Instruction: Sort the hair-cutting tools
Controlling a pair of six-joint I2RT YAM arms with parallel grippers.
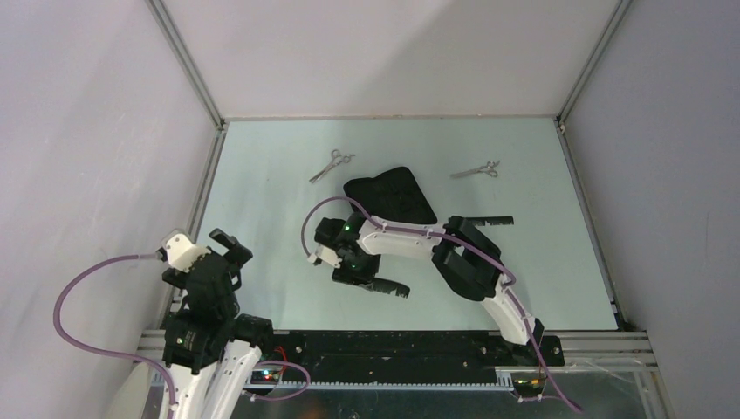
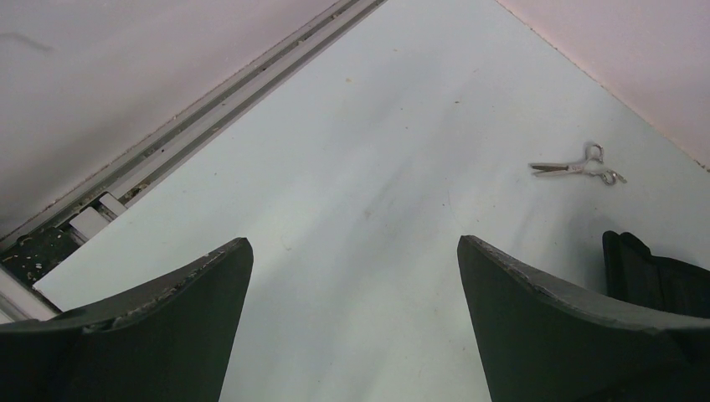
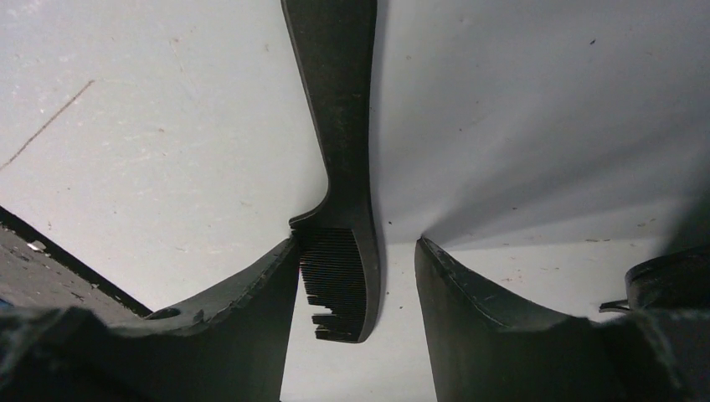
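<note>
A black comb [image 3: 343, 126] lies flat near the front middle of the table [image 1: 279, 244], its toothed end between the fingers of my right gripper, which is low over it and part open. A second black comb [image 1: 489, 220] lies at the right. Silver scissors [image 1: 332, 164] are at the back left, another pair [image 1: 476, 169] at the back right. A black case [image 1: 388, 190] lies open in the middle, partly behind my right arm. My left gripper stands open at the left front, above bare table, nothing between its fingers.
Walls enclose the table at the back and sides, with metal rails along the edges. A dark strip runs along the front edge. The left part and the right front of the table are otherwise clear.
</note>
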